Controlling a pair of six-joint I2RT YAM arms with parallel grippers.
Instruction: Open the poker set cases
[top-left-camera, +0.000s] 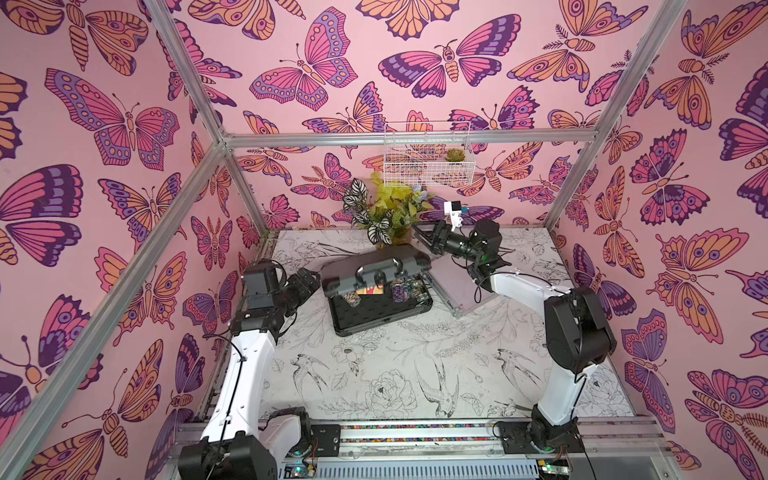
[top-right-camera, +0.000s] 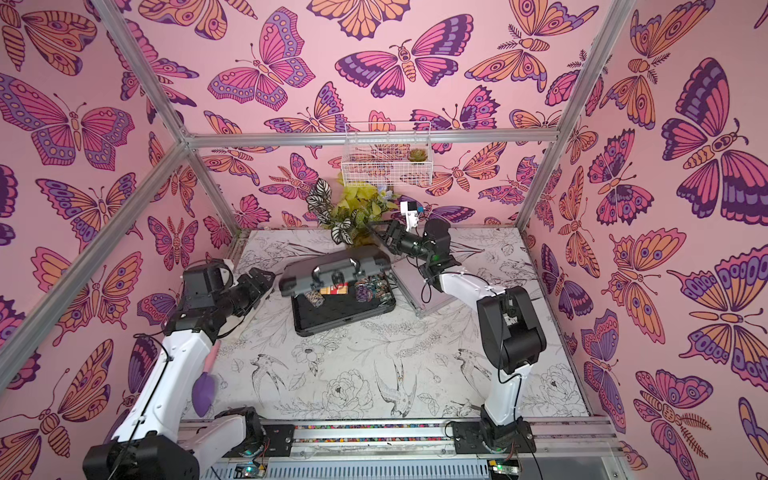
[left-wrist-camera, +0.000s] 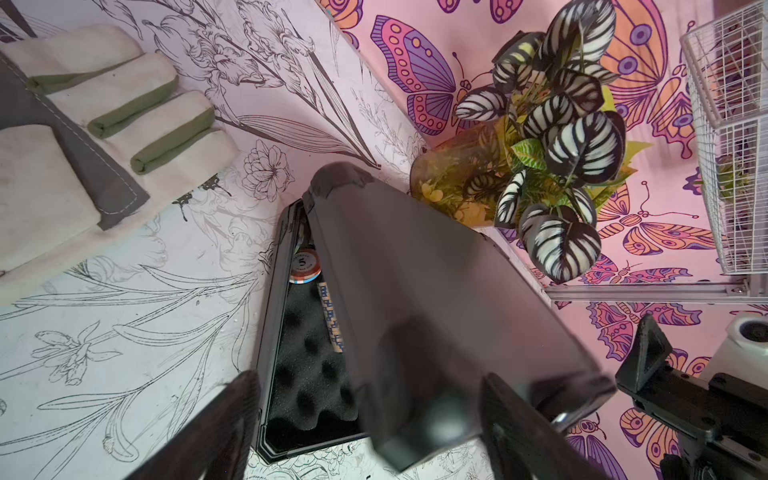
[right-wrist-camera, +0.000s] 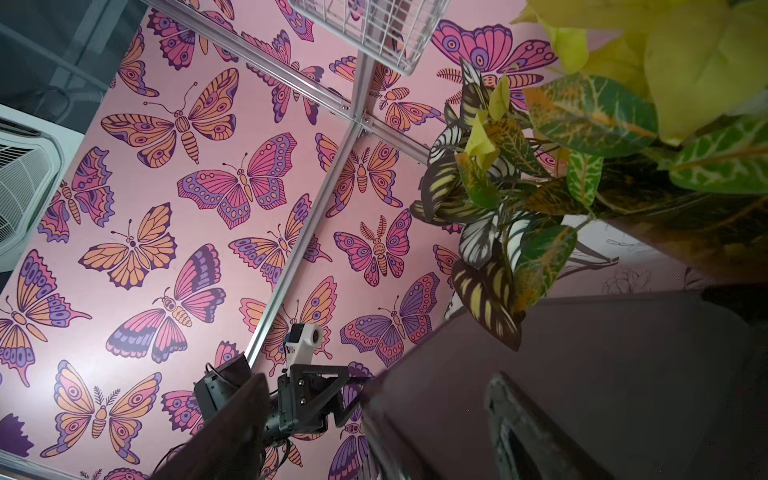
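Observation:
The black poker case lies on the table with its lid partly raised and tilted over the base. Poker chips and a yellow-and-red pack show in the gap. My left gripper stands open beside the case's left end; in the left wrist view the lid lies ahead of its spread fingers. My right gripper is open above the lid's back right corner, close to the plant. The lid's dark outside fills the lower right of the right wrist view.
A leafy plant in an amber pot stands right behind the case. A flat greyish panel lies right of it, partly under my right arm. A work glove lies at the left. The table's front is clear.

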